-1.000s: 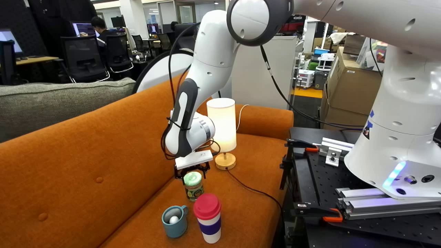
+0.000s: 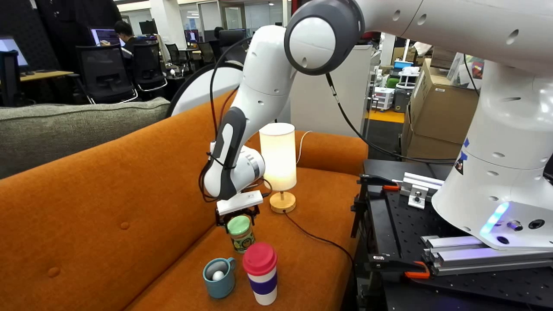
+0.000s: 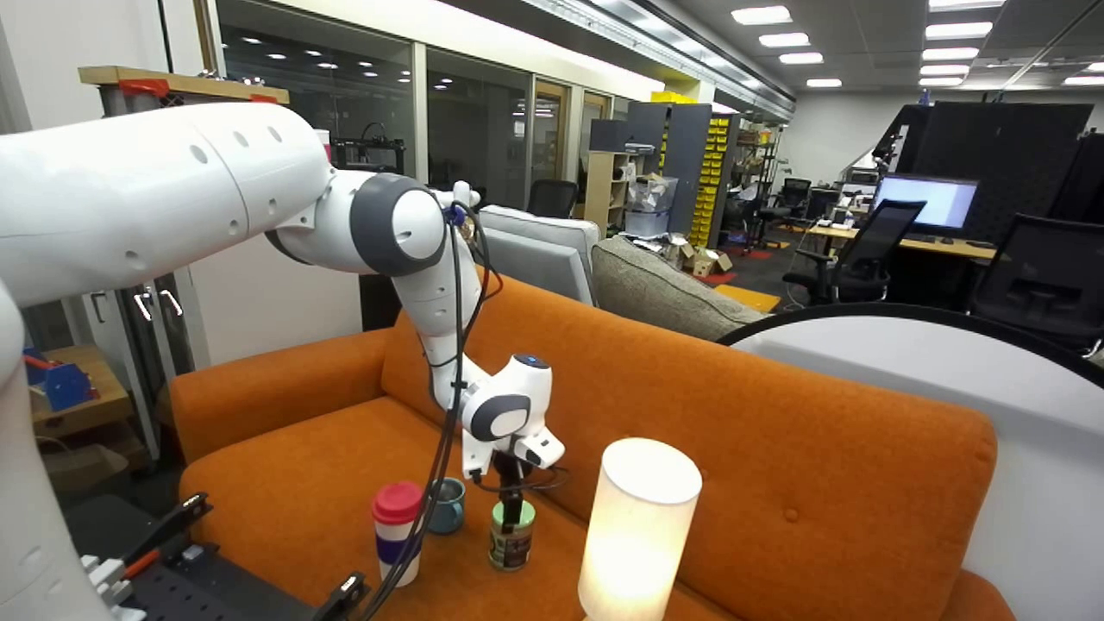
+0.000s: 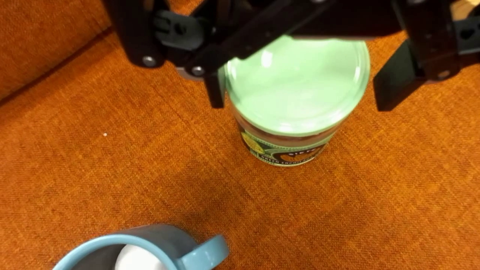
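Note:
A jar with a pale green lid [image 4: 297,90] stands on the orange sofa seat, its label facing the camera in the wrist view. My gripper is open around the lid. Its left fingertip [image 4: 216,92] is against or very close to the lid's left edge, while the right finger [image 4: 398,81] stands clear with a narrow gap of sofa showing. In exterior view 1 the gripper [image 2: 238,220] is low over the jar [image 2: 241,236], and in exterior view 2 a dark finger covers part of the jar [image 3: 511,548].
Near the jar stand a blue mug [image 2: 218,282] with a white round object [image 2: 218,275] inside and a red-lidded cup [image 2: 262,274]. A lit lamp [image 2: 278,160] is behind, its cord crossing the seat. The sofa backrest [image 2: 103,207] rises alongside.
The arm has come down slightly and shifted a little left in exterior view 1. The jar has tipped or shifted very slightly left; the mug and cup have stayed put.

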